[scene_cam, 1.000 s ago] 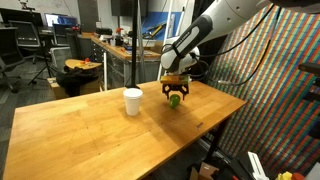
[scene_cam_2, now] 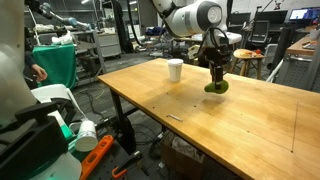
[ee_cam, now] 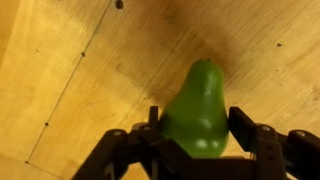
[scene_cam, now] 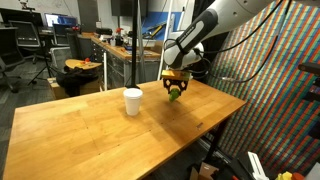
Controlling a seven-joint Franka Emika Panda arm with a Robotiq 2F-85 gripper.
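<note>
A green pear-shaped object [ee_cam: 198,100] sits between the fingertips of my gripper, which is shut on it. The wrist view shows its narrow end pointing up the picture, with the wooden tabletop behind. In exterior view 1 the green object [scene_cam: 174,95] hangs below the gripper [scene_cam: 175,88] on the table's right half. From the other side, the same green object [scene_cam_2: 216,89] appears under the gripper [scene_cam_2: 216,80], seemingly just above the wood. A white cup [scene_cam: 132,101] stands upright on the table, to the left of the gripper in exterior view 1.
The wooden table [scene_cam: 75,130] is broad and mostly bare, with free room on all sides of the cup. A small pale stick-like item [scene_cam_2: 175,118] lies near one edge in exterior view 2. Chairs and desks are beyond the table.
My gripper and the green object have risen slightly over the last second in exterior view 1. The white cup has stayed in place.
</note>
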